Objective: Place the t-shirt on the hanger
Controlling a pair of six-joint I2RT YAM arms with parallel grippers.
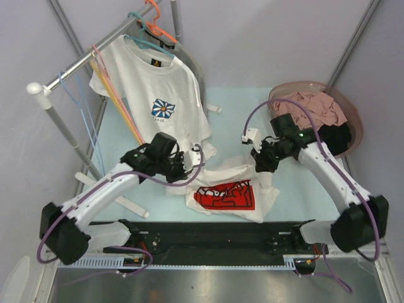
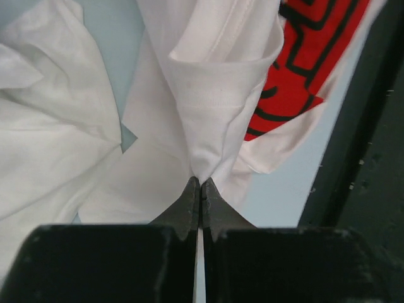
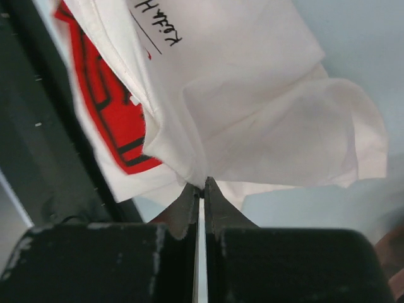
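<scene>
A white T-shirt with a red print lies crumpled on the table, its top part folded over. My left gripper is shut on its left upper fabric; the left wrist view shows a white fold running into the fingertips. My right gripper is shut on the other end of the top fold, seen in the right wrist view as white cloth gathered at the tips. Part of the print is hidden under the folded fabric.
At the left stands a rail with hangers and a hanging white T-shirt, whose lower part reaches near my left gripper. A bin of pink and dark cloth is at back right. Pale table is clear at right.
</scene>
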